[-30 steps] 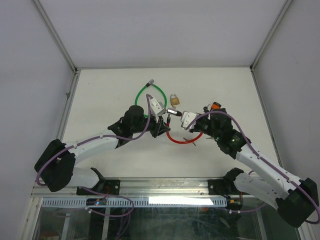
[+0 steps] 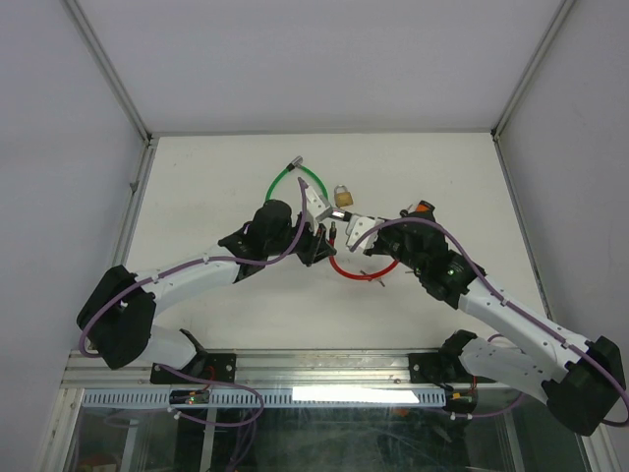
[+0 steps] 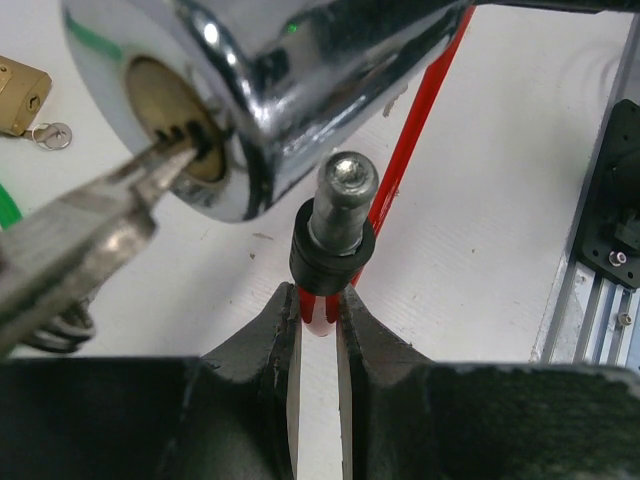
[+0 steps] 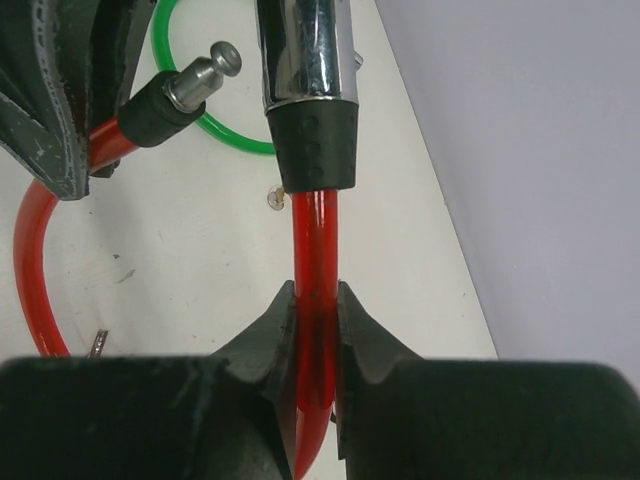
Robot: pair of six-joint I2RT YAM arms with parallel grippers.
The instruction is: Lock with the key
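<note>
A red cable lock is held at both ends. Its metal pin (image 3: 346,190), with a black collar, points up from my left gripper, which is shut on that end. My right gripper has its fingers closed round the red cable (image 4: 316,235) just below the black sleeve of the chrome lock cylinder (image 4: 310,50). In the left wrist view a blurred grey key (image 3: 90,230) reaches into the brass keyhole at the cylinder's end. Pin and cylinder are close but apart in the right wrist view. The cylinder's side opening is hidden.
A green cable lock (image 2: 278,177) lies at the back. A brass padlock (image 2: 343,197) rests right of it, with a small key and ring (image 3: 50,135) beside. Small metal pieces (image 2: 378,278) lie near the red loop. The front of the table is clear.
Both grippers have shifted slightly: the left a little to the right, the right a little to the left. The cylinder has turned slightly toward level. Both ends stay held.
</note>
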